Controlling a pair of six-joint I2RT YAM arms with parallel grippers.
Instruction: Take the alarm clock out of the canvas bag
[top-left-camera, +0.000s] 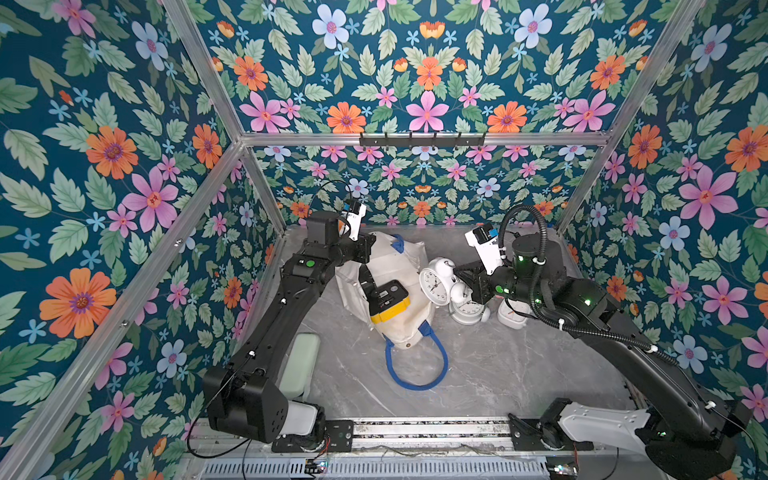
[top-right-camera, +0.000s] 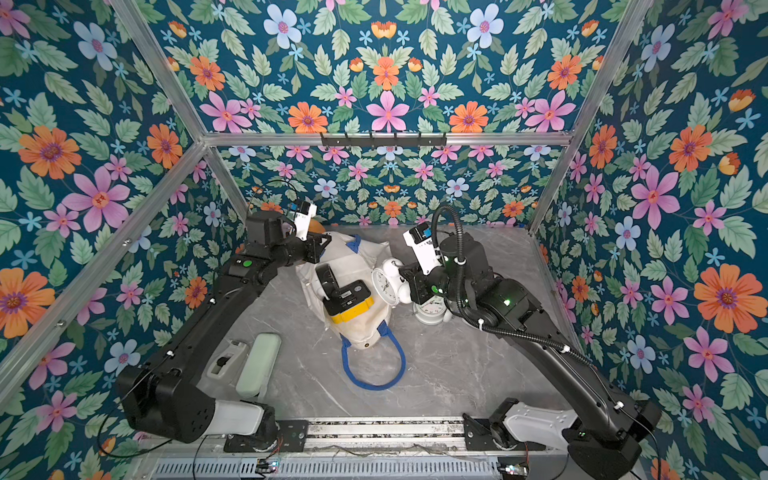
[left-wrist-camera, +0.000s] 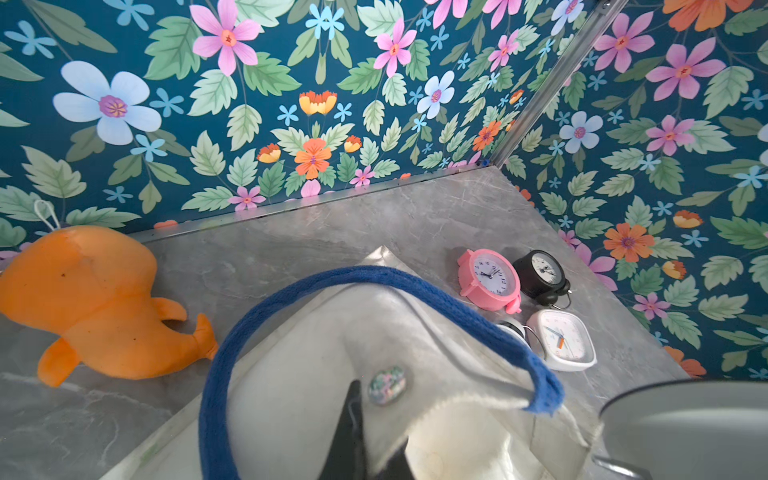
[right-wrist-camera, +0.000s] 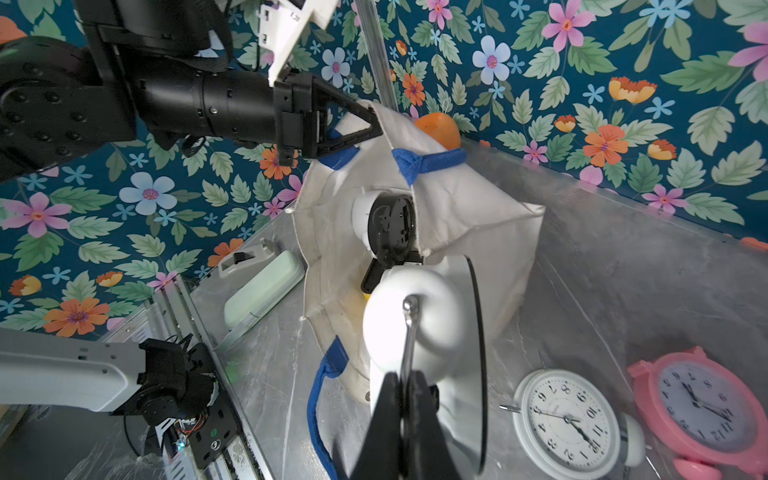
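Note:
The cream canvas bag (top-left-camera: 416, 253) lies open at mid table, its blue strap (top-left-camera: 416, 387) looped on the near side. My left gripper (top-left-camera: 371, 241) is shut on the bag's rim, and canvas shows bunched around its dark fingers (left-wrist-camera: 349, 436). A white round alarm clock (top-left-camera: 433, 286) hangs by the bag's right edge, outside the opening. My right gripper is shut on the thin metal handle (right-wrist-camera: 411, 324) of this clock. Inside the bag are a black-and-yellow device (top-left-camera: 389, 301) and a white item with a black face (right-wrist-camera: 392, 228).
Right of the bag stand another white clock (right-wrist-camera: 566, 424), a pink clock (left-wrist-camera: 489, 278), a black clock (left-wrist-camera: 541, 277) and a white square clock (left-wrist-camera: 561, 340). An orange plush (left-wrist-camera: 88, 304) lies behind the bag. A green case (top-left-camera: 301, 365) is at near left. The near-right table is bare.

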